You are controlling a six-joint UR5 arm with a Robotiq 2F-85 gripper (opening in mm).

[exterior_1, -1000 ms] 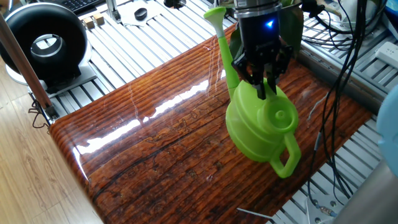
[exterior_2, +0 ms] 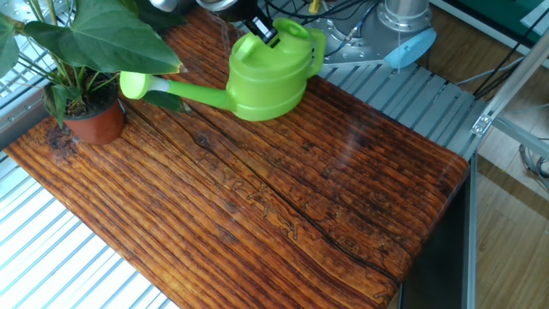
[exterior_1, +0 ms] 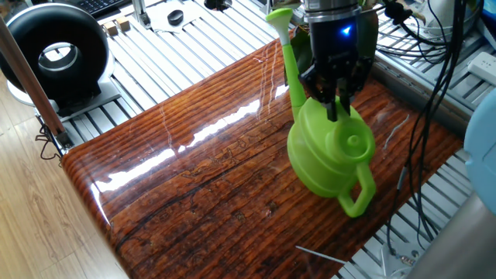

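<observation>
A bright green watering can is at the right of the wooden table in exterior view 1. My gripper comes down from above and is shut on its top part; the exact grip is partly hidden. In exterior view 2 the can has its long spout reaching left, and the sprinkler head appears beside the leaves of a potted plant. The gripper shows there only at the upper edge. How high the can's base is above the table cannot be told.
The glossy wooden tabletop is bare across its middle and front. Dark cables hang right of the can. A large black ring-shaped object stands at the far left, beyond the table edge.
Gripper and can moved together in exterior view 1, to the right and slightly up. The can's tilt shifted a little. The grip appears unchanged.
</observation>
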